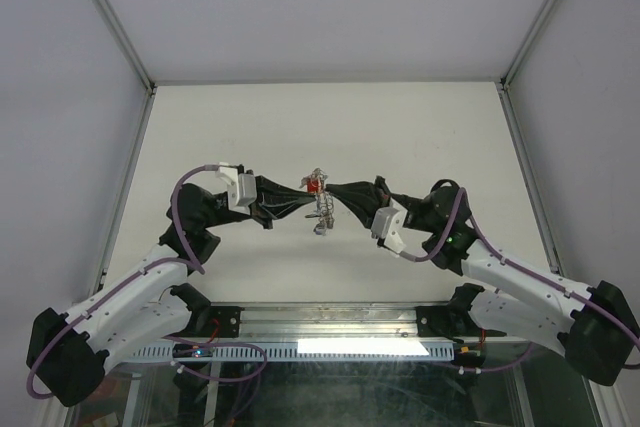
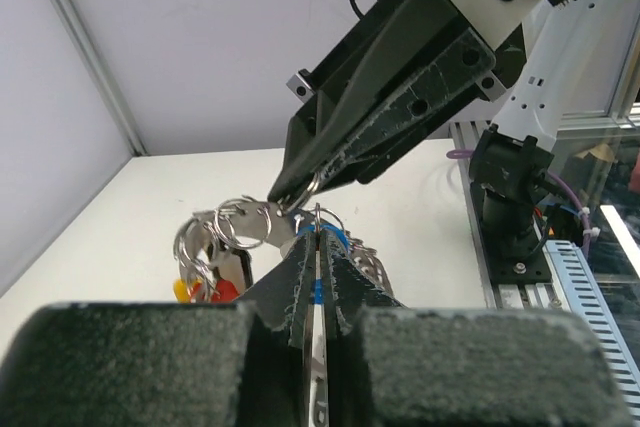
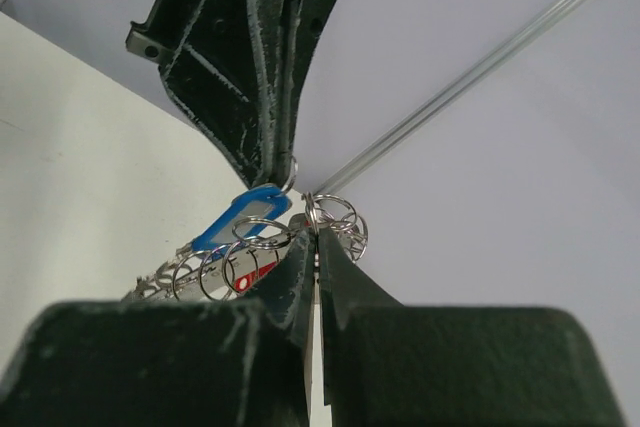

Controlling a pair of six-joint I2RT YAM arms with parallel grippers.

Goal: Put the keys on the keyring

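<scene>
My left gripper point(image 1: 312, 196) and right gripper point(image 1: 328, 188) meet tip to tip above the middle of the table. Between and below them dangles a bundle of metal rings and keys point(image 1: 324, 215) with a red piece point(image 1: 312, 186) at its top. In the right wrist view a blue tag point(image 3: 236, 215) hangs by a small ring point(image 3: 291, 175) from the left fingertips. The right fingers are shut on a thin wire ring point(image 3: 312, 211) of the bundle. Rings overlap closely, so I cannot tell whether the blue tag's ring is threaded.
Below the hands the white table point(image 1: 230, 257) is clear. Grey walls point(image 1: 330, 12) enclose the back and sides. A metal rail point(image 1: 325, 313) runs along the front edge.
</scene>
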